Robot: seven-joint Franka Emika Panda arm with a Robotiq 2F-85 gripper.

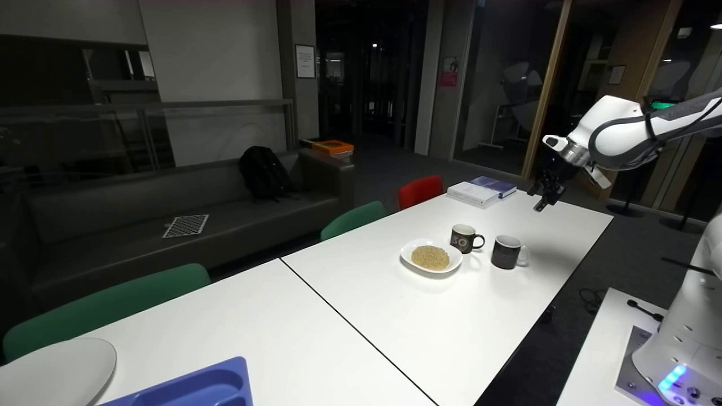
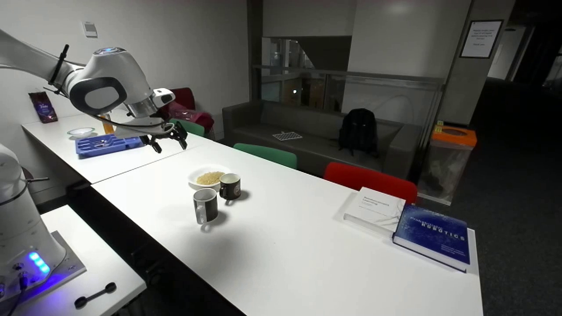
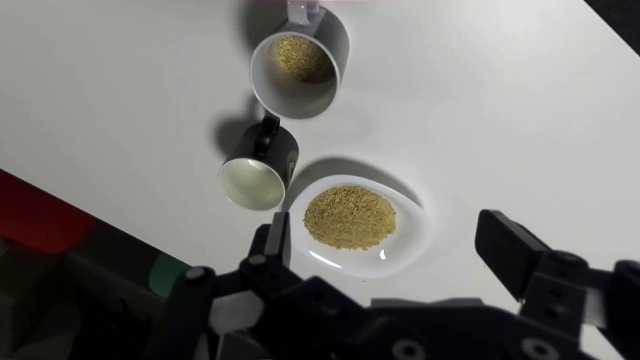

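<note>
High over the table, my gripper stands open, its two fingers (image 3: 277, 235) wide apart and nothing held between them. Below it in the wrist view, a white plate (image 3: 412, 240) carries a heap of brown grains (image 3: 349, 217). A black mug (image 3: 280, 147) with a pale, empty-looking inside stands beside the plate. Farther up in that view is a larger grey mug (image 3: 279, 90), with similar grains inside. Both mugs are upright in the second exterior view, the grey mug (image 2: 206, 206) nearer the robot than the black mug (image 2: 230, 186).
A white book (image 2: 374, 208) and a blue book (image 2: 432, 234) lie at one end of the table. Toward the other end are a blue tray (image 2: 87, 152) and a glass bowl (image 2: 81, 131). Green and red chairs (image 2: 369, 181) line the far edge. Much tabletop between mugs and books is bare.
</note>
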